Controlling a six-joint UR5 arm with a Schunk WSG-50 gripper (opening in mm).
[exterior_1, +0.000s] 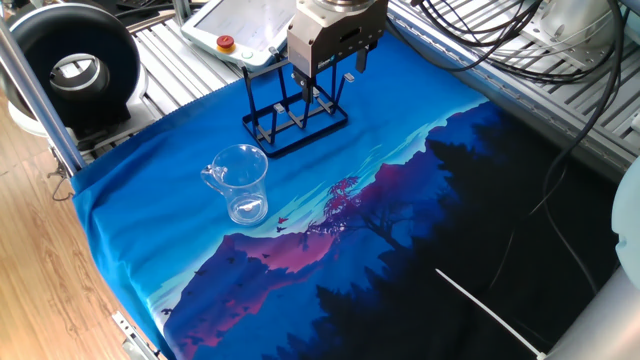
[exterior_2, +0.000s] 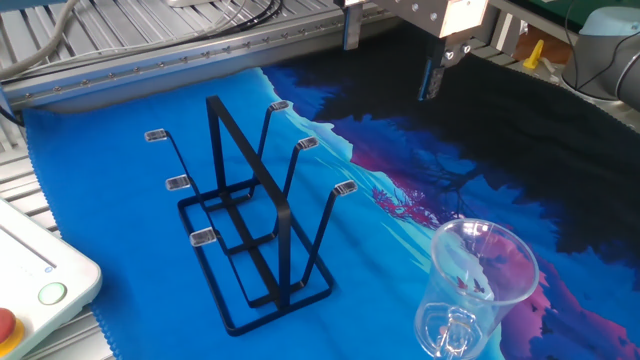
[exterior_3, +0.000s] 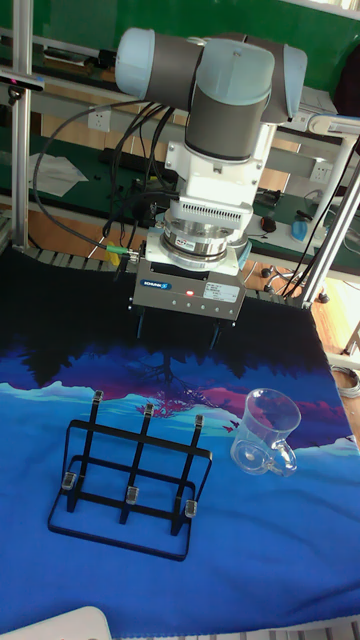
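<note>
A clear plastic cup with a handle (exterior_1: 240, 182) stands upright on the cloth; exterior view 2 shows the same cup (exterior_2: 470, 290) at the lower right. Apart from it sits a black wire rack (exterior_2: 250, 155) with several upright prongs tipped by clear pads, and nothing hangs on it. In exterior view 3 the rack (exterior_3: 69, 459) is left of the cup (exterior_3: 268, 432). My gripper (exterior_2: 390, 73) hovers above the cloth, beyond the rack, its two fingers wide apart. Nothing shows between them. From exterior view 3, the gripper (exterior_3: 178, 331) points down over the dark part of the cloth.
A blue, purple and black printed cloth (exterior_1: 180, 190) covers the table. The control pendant with its red button (exterior_1: 226, 43) lies at the table's edge near the rack. Black cables (exterior_1: 560, 150) run along one side, and a pale thin stick (exterior_1: 490, 312) crosses the dark cloth.
</note>
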